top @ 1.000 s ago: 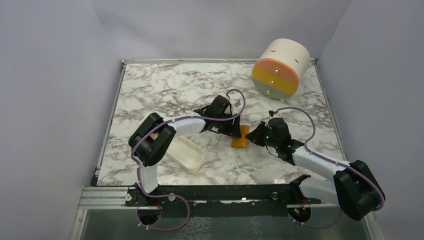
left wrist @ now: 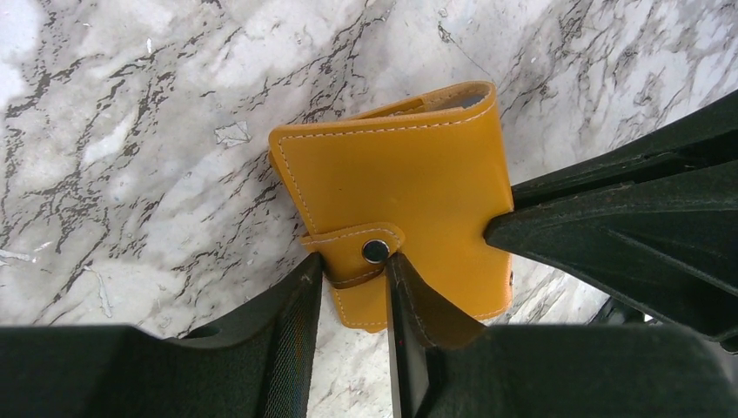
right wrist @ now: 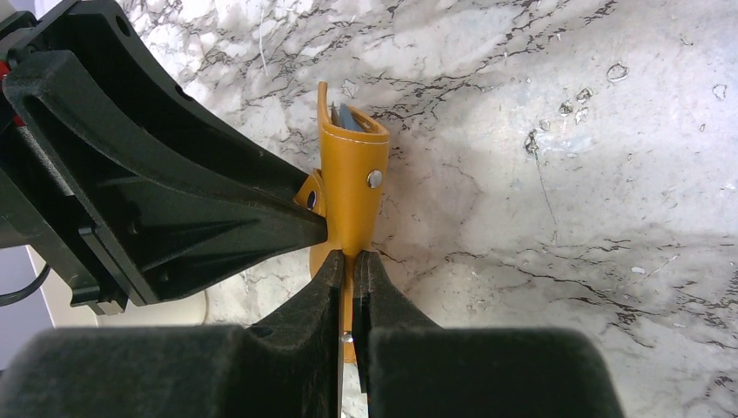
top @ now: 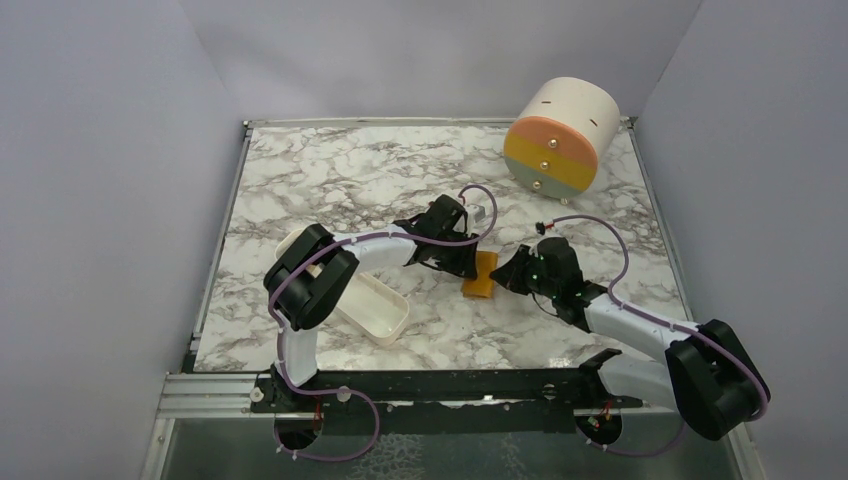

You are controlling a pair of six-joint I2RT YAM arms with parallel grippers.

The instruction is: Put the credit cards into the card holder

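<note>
The card holder is an orange leather wallet, folded over, with a snap tab lying across its front. Grey-blue card edges show inside its open top in the right wrist view. My right gripper is shut on one side edge of the holder. On the opposite side, my left gripper is part open, its fingertips standing apart over the tab beside the dark snap button. Whether those fingertips touch the leather is hard to see. From above, the holder is between both grippers, partly covered by the left one.
A cream tray sits under the left forearm. At the back right stands a white drum-shaped box with a striped front. Marble surface is clear at the back left and in front of the holder.
Over the last second my left arm has shifted slightly right and toward the front edge. The right arm stays in place, and the holder has hardly moved.
</note>
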